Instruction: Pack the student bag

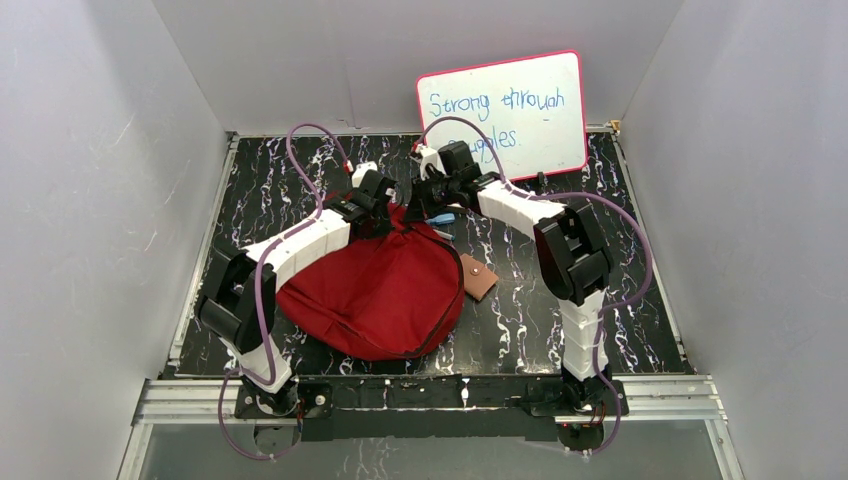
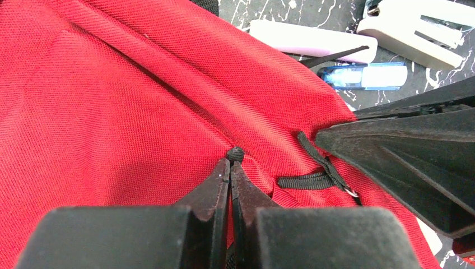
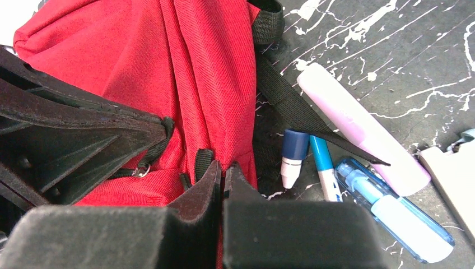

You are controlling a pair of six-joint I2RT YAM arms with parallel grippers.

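Note:
The red bag [image 1: 375, 295] lies on the left and middle of the table, its top edge bunched between both arms. My left gripper is shut at the top edge, with a small black fabric tab [image 2: 236, 153] showing between its tips. Close beside it, my right gripper is shut on a fold of the red cloth. A black zip end with a small metal ring [image 2: 353, 193] lies between the two grippers in the left wrist view. The bag's inside is hidden.
Beyond the bag's edge lie a pink tube [image 3: 364, 126], a clear blue bottle [image 3: 395, 210], a blue-capped pen [image 3: 294, 151] and a pale stapler [image 2: 411, 33]. A brown wallet [image 1: 478, 277] sits right of the bag. The whiteboard [image 1: 505, 105] leans at the back.

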